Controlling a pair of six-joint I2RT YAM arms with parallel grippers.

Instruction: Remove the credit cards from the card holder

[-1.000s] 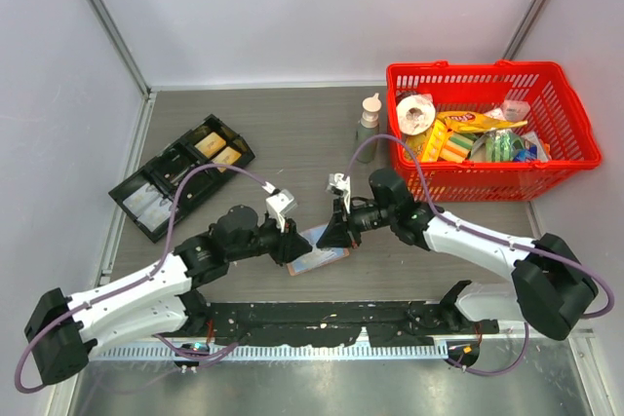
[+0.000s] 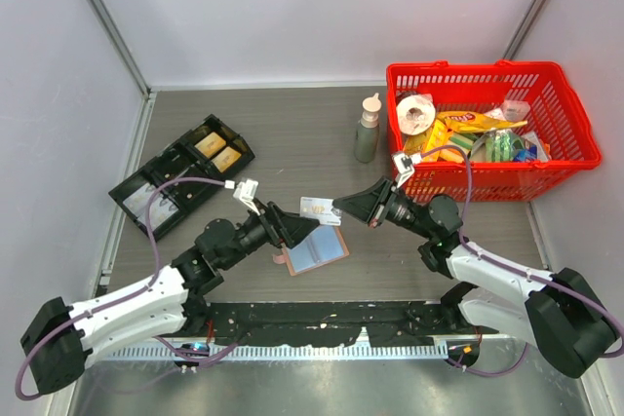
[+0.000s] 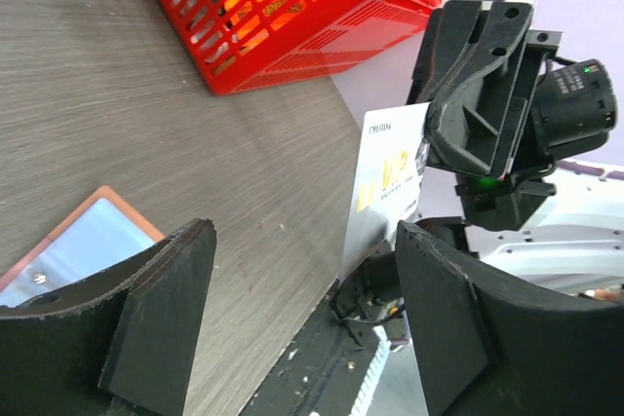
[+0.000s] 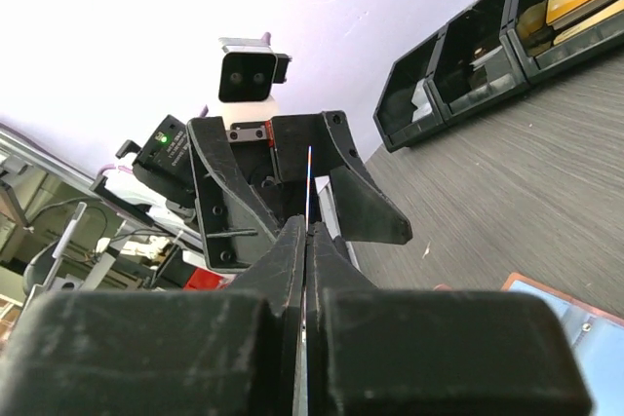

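Note:
A white card with gold lettering (image 2: 320,210) juts from my right gripper (image 2: 369,217), pinched at one edge; the left wrist view shows the card (image 3: 386,174) clear of the table. Edge-on in the right wrist view, the card (image 4: 309,182) is only a thin line between the closed fingers. My left gripper is open, its fingers facing the card's free end, with nothing held between them. Below both grippers, the light-blue card holder with a brown border (image 2: 317,249) lies on the table, partly hidden by the left gripper in the top view.
At the back right stands a red basket (image 2: 487,180) full of packets, with a grey-green bottle (image 2: 367,139) beside it. A black compartment tray (image 2: 182,178) sits at the left. Bare table (image 2: 292,124) spreads behind the arms.
The grippers were close together over the holder and are now farther apart, with the card showing in the right one. Since then the left gripper has moved, and is now near the card's free end.

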